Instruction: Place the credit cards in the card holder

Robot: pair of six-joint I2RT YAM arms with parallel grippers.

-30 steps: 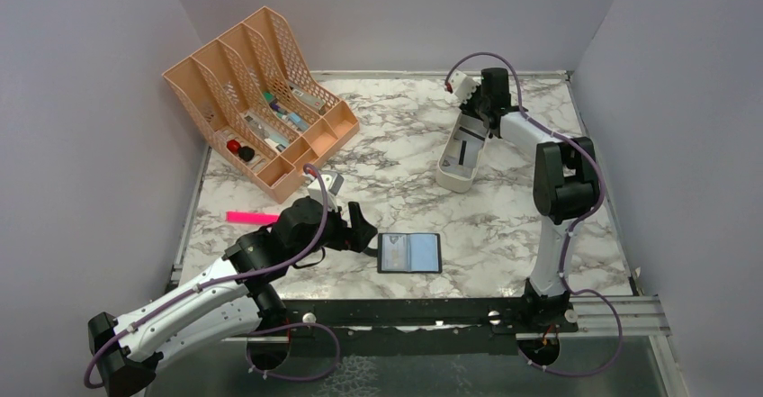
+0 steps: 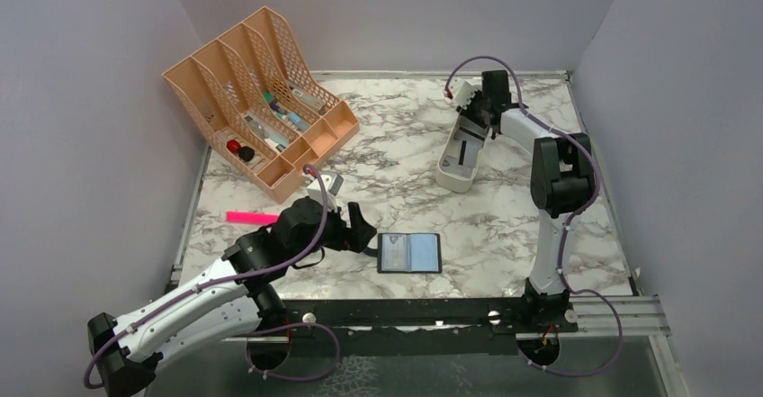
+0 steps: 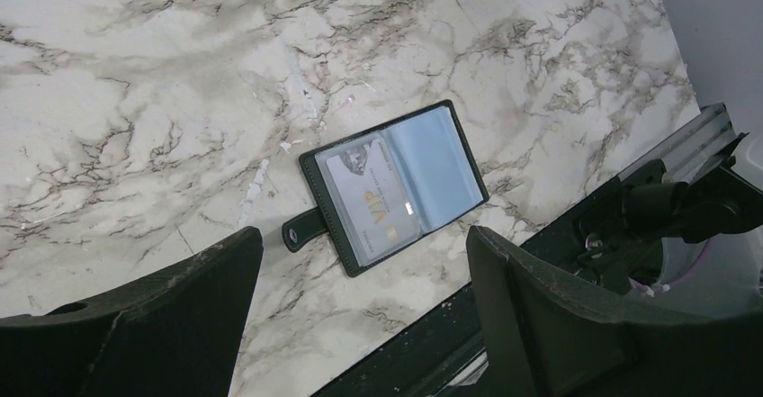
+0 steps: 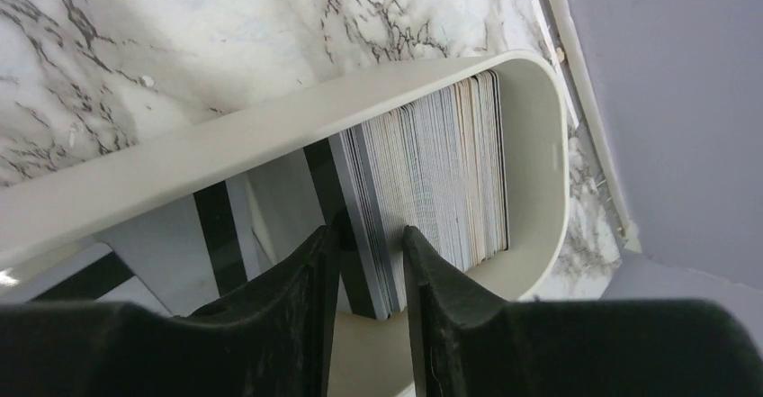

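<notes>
Over the far end of a long pale bin, my right gripper points down. Its fingertips stand a little apart around the front edges of a row of upright cards; whether they touch a card is hard to tell. A few grey cards with black stripes lie flat in the bin. The open card holder, dark-edged with clear sleeves, lies on the table with one VIP card in its left sleeve. My left gripper hovers beside the holder, fingers wide apart, empty.
An orange rack with small items stands at the back left. A pink strip lies close to my left arm. Bare marble spreads between rack and bin. The bin's raised wall runs alongside my right fingers.
My right gripper has moved down at the bin's far end. The left arm, the holder and the bin stand where they were.
</notes>
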